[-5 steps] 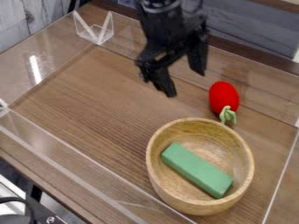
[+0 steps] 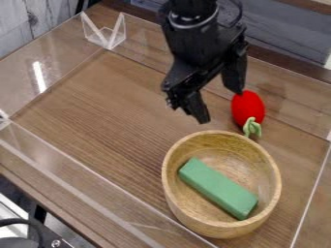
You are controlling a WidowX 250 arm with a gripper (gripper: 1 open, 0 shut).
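My gripper hangs from the top centre of the camera view, black and open, pointing down over the table just left of a red object with a green stem, which looks like a pepper. Nothing shows between its fingers. A round tan bowl sits at the lower right, holding a green block.
A clear plastic holder stands at the upper left. The left and middle of the wooden table are bare. A black cable lies at the lower left corner.
The arm has come forward and down from the top of the view, its fingers now lower beside the red object. The bowl and block are unchanged.
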